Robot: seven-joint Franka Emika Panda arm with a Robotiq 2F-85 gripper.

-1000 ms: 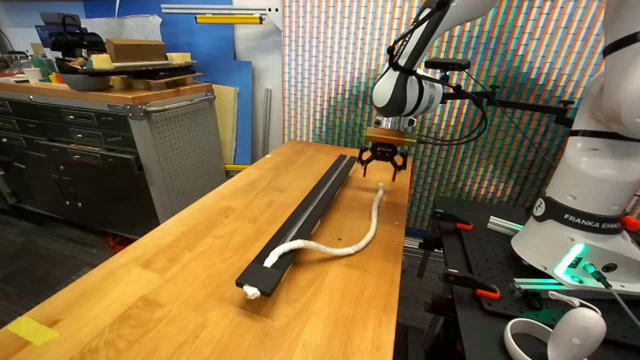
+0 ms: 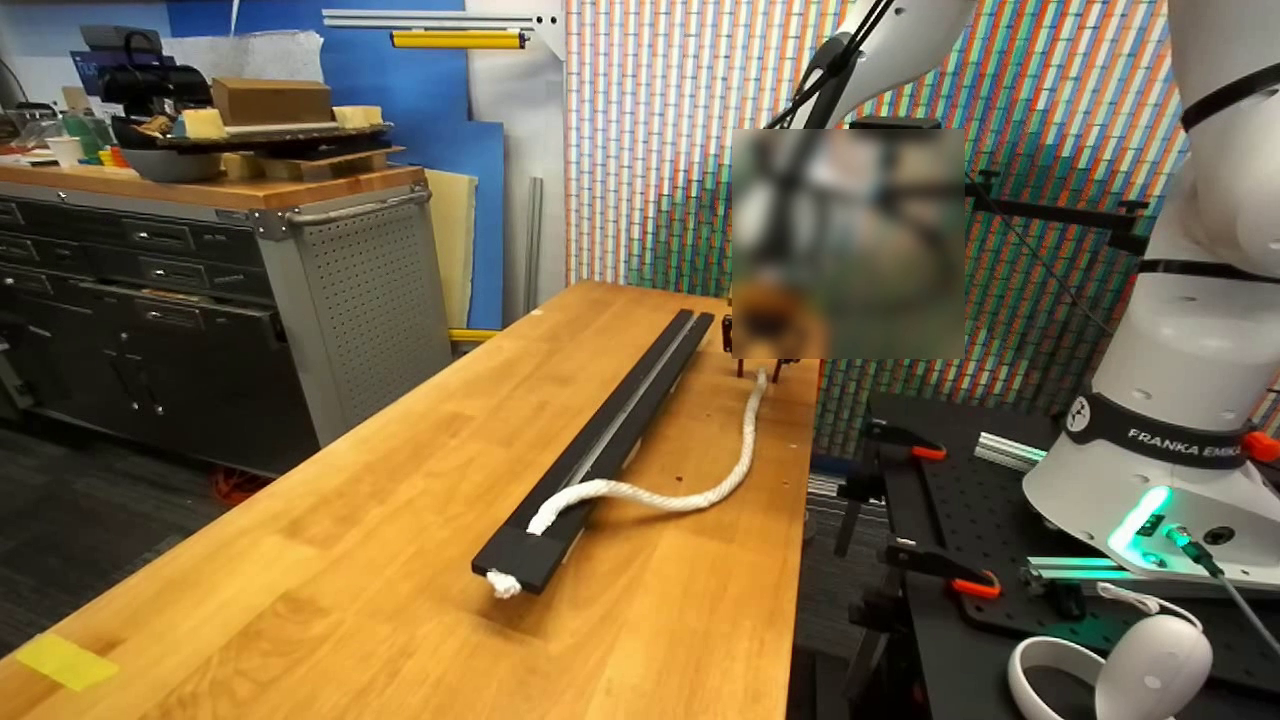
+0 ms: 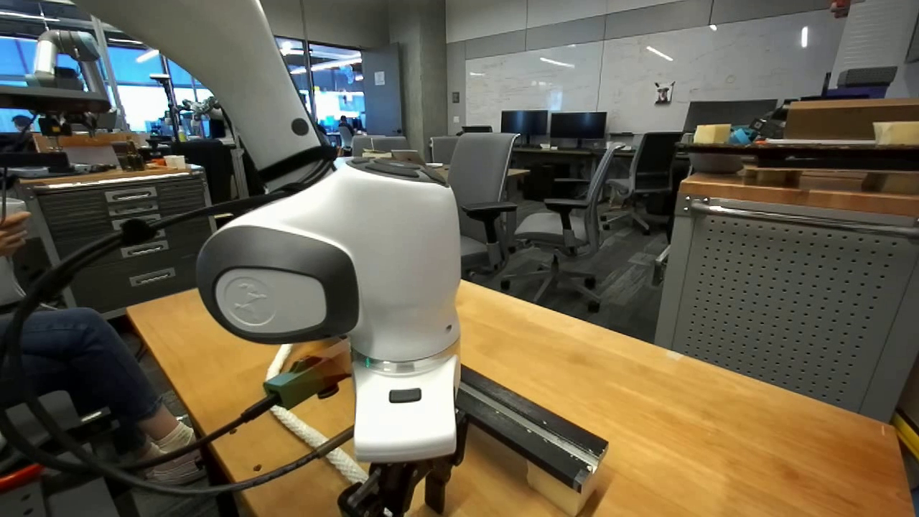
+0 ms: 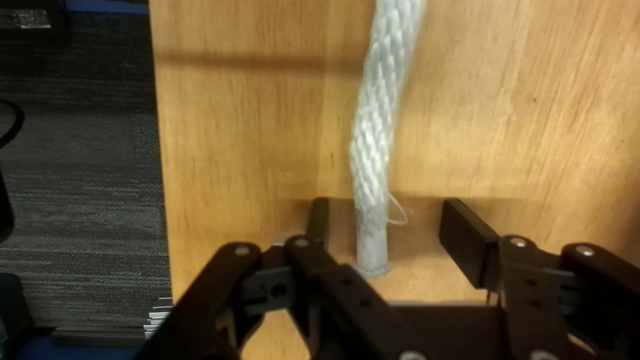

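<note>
A white braided rope (image 2: 750, 438) curves over the wooden table, one end passing through the near end of a black grooved rail (image 2: 624, 420). Its loose far end lies between the parted fingers of my gripper in the wrist view, with a gap on either side. The left finger (image 4: 319, 219) is closer to the rope than the right finger (image 4: 468, 240). A blurred patch covers most of the hand in exterior view 1; only the fingertips show beneath it, around the rope's end. In exterior view 2 the arm hides much of the rope (image 3: 310, 431).
The wooden table (image 2: 396, 516) is bare left of the rail. The table's edge lies close by the rope's loose end. A black side table (image 2: 948, 648) carries the robot's base. A person's leg (image 3: 77, 370) is beside the table in exterior view 2.
My gripper has come down to the rope's loose end, and its fingers stand nearer each other than before. The rope and rail look unmoved.
</note>
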